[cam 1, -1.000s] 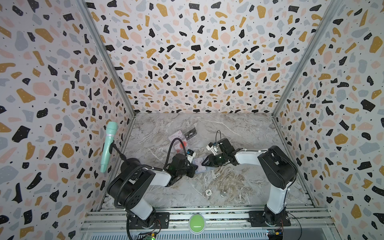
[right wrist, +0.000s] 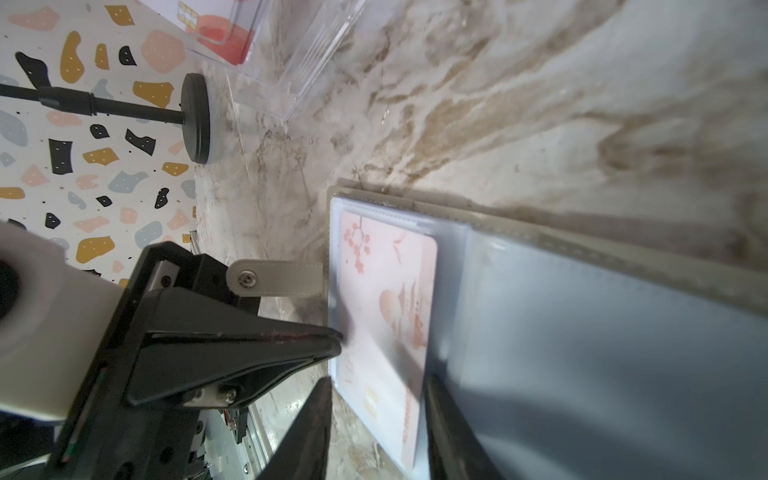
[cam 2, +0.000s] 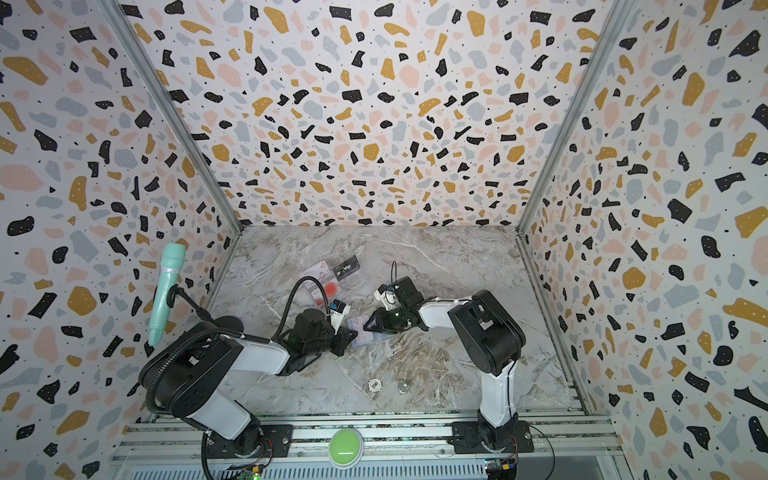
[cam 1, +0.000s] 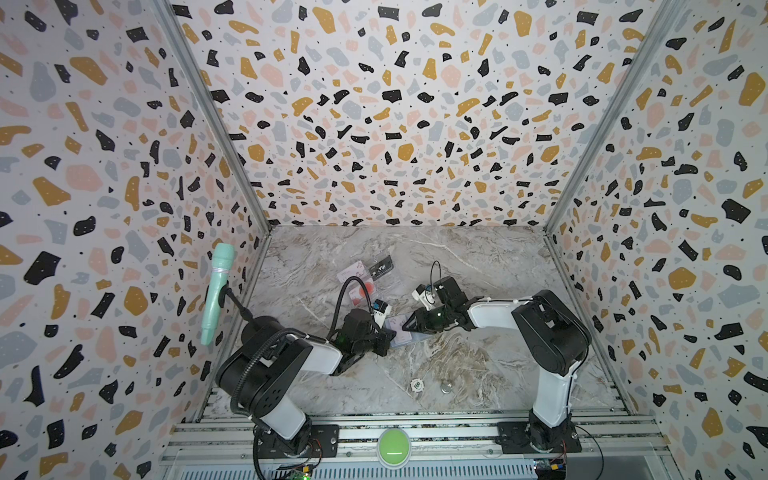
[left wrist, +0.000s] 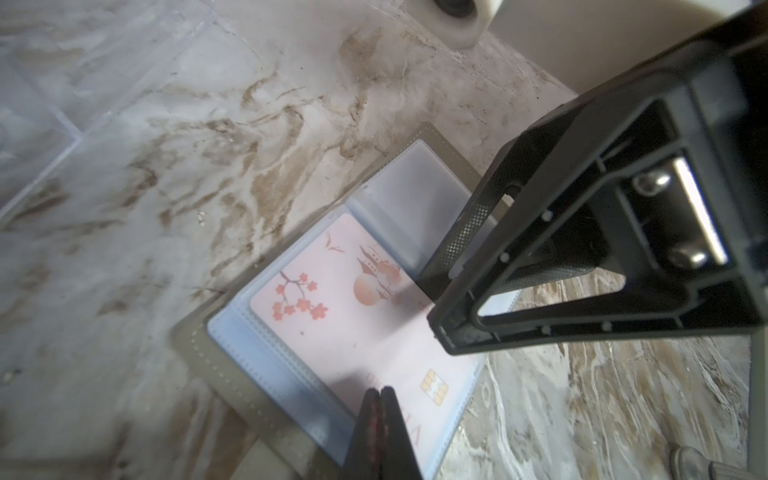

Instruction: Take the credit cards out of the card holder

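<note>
The card holder (right wrist: 576, 336), pale blue with a grey stitched edge, lies open on the table between both arms. A pink card (right wrist: 384, 296) with a blossom print sits in its left pocket in the right wrist view. The same pink card (left wrist: 344, 320) shows in the left wrist view, where my left gripper is shut with its tips over the card's lower-left side; nothing clear shows between them. My right gripper is part open, its fingertips apart over the card, one beside the edge near the fold. Whether they touch the card cannot be told.
Behind the left gripper, a clear tray (right wrist: 320, 48) holds a red-and-white card (right wrist: 224, 32). A dark card (cam 1: 381, 267) lies beside it at the back. Two small round objects (cam 1: 417, 385) lie in front. The table's right back is free.
Both arms have stayed almost still. The right arm shifted very slightly; the holder and card look unmoved.
</note>
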